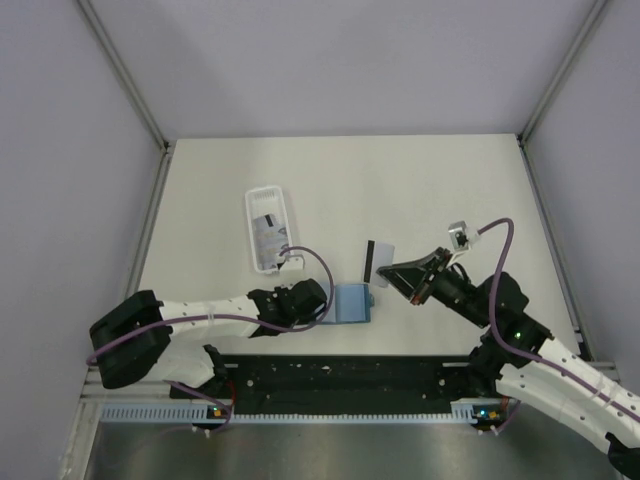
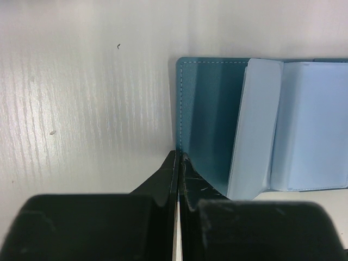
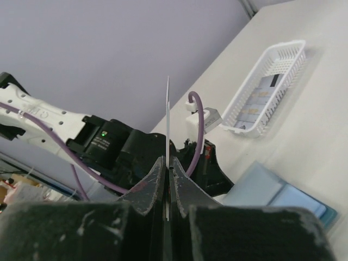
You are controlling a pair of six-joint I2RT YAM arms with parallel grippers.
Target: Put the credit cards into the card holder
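The card holder [image 1: 353, 303] lies spread open on the table, with pale blue pockets and a teal cover [image 2: 212, 109] in the left wrist view. My left gripper is shut on the holder's left cover edge, which runs between its fingertips. A thin silver-grey card [image 1: 386, 258] with a black stripe hangs in the air above and right of the holder in the top view. My right gripper [image 1: 384, 271] is shut on this card, seen edge-on as a narrow upright line in the right wrist view.
A white basket [image 1: 250, 225] at the back left has several cards [image 3: 254, 106] in it. The left arm [image 3: 136, 147] covers part of the holder's side. Table space behind and right of the holder is clear.
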